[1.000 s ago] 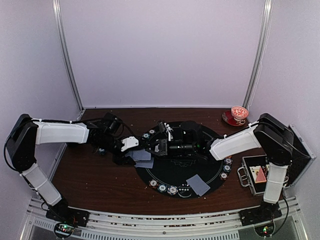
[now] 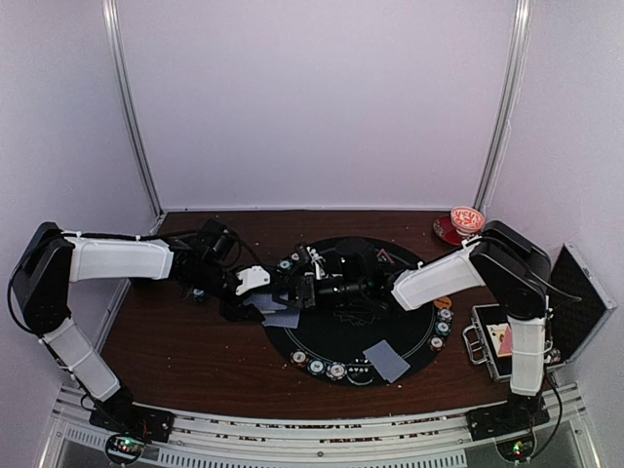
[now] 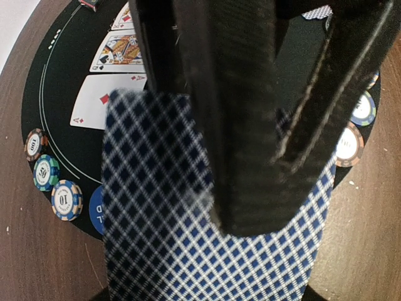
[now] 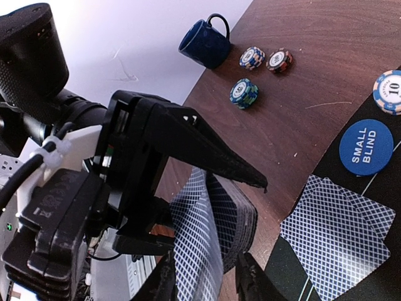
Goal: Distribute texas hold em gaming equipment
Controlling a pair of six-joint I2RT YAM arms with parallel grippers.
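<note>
A deck of blue-checked cards (image 3: 207, 251) fills the lower middle of the left wrist view. My left gripper (image 2: 261, 295) is shut on this deck, holding it at the mat's left edge. Reaching in from the right, my right gripper has its fingers apart at the deck's end; a bent, raised card (image 4: 203, 244) lies between them, not visibly pinched. Blue-backed cards (image 4: 338, 232) rest overlapping on the mat by the small blind button (image 4: 366, 147). Another pair of cards (image 2: 387, 361) lies at the mat's front. Face-up cards (image 3: 108, 100) include the ace of diamonds.
Chip stacks (image 2: 336, 371) ring the black round mat (image 2: 419, 356). A dark blue mug (image 4: 205, 42) and loose chips (image 4: 244, 93) stand off the mat. At the right are an open metal case (image 2: 492, 341) and a red-patterned cup (image 2: 467, 219). The table's front left is clear.
The right arm has shifted left, bringing its gripper closer to the deck. My left arm has stayed in place with the deck.
</note>
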